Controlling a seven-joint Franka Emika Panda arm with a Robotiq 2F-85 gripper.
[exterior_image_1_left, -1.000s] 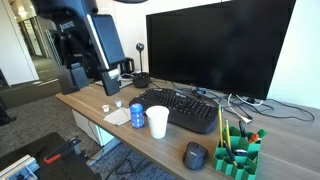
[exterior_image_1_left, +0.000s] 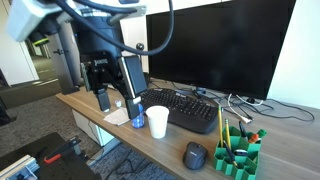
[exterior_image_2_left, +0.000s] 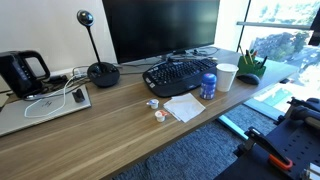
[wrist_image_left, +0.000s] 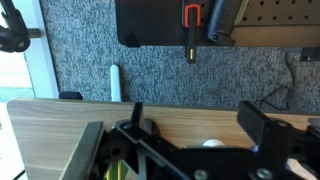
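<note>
My gripper (exterior_image_1_left: 120, 104) hangs at the left in the first exterior view, near the desk's front edge, its fingers spread with nothing visible between them. In the wrist view the gripper is open above carpet and the desk edge. A white cup (exterior_image_1_left: 157, 122) stands upright on the desk, right of the fingers and apart from them in that view. Beside it is a blue can (exterior_image_2_left: 208, 86), partly hidden behind a finger in the first view. A dark mouse (exterior_image_1_left: 195, 156) lies nearer the front. Pens and tools stand in a green holder (exterior_image_1_left: 238, 150).
A black keyboard (exterior_image_2_left: 182, 74) and a monitor (exterior_image_2_left: 160, 25) occupy the back. White paper (exterior_image_2_left: 183, 107) and several small white pieces lie near the front edge. A black lamp-like stand (exterior_image_2_left: 101, 70) and a kettle (exterior_image_2_left: 22, 75) are farther left. Bare wood (exterior_image_2_left: 90, 130) is free at the left.
In the first exterior view my gripper has come lower and to the right, and its fingers now show. A finger now covers part of the blue can. The desk objects have not moved.
</note>
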